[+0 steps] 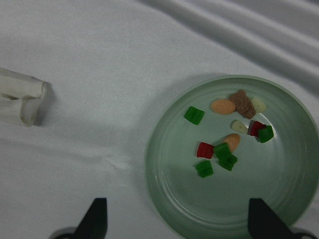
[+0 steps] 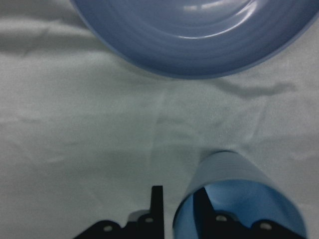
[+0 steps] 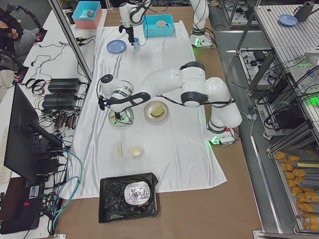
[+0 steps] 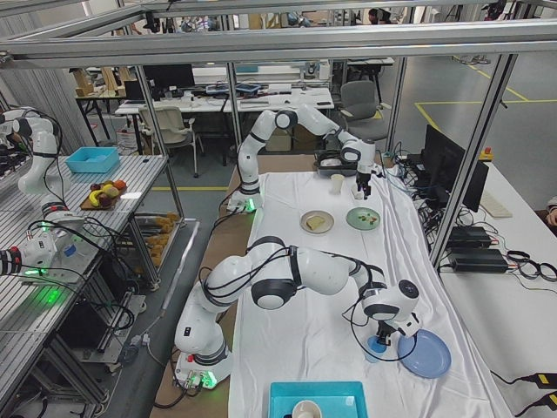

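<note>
A green plate [image 1: 179, 199] with small green, red, orange, brown and pale pieces lies under my left gripper, which is open with nothing between its fingers. A folded pale item [image 1: 20, 99] lies beside it. My right gripper is at a light blue cup [image 2: 239, 169], one finger inside the cup's mouth, the other outside; whether it grips the wall is unclear. A blue plate [image 2: 194, 55] lies beside the cup.
A plate [image 3: 162, 116] with a yellow item, a cream cup [image 3: 135, 152], a black tray [image 3: 107, 209] with a foil item, and a turquoise box [image 3: 151, 31] stand on or beside the white cloth. Its middle has free room.
</note>
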